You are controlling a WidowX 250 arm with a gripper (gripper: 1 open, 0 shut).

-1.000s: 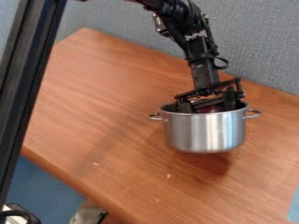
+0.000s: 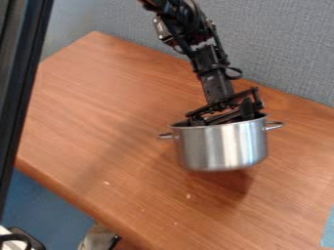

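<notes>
A steel pot [image 2: 220, 149] with two side handles stands on the wooden table [image 2: 104, 127], right of centre. The black gripper [image 2: 225, 115] reaches down from the top into the pot's mouth, open, its lower parts hidden by the pot's near wall. What lies inside the pot cannot be seen.
The table is bare to the left of the pot and in front of it. A grey padded wall [image 2: 287, 59] runs along the back. A dark vertical frame [image 2: 16, 78] fills the left edge, and blue floor shows past the table's front left edge.
The pot and gripper have shifted slightly to the left, and the arm's upper part has moved left as well. The red seen inside the pot earlier is now hidden.
</notes>
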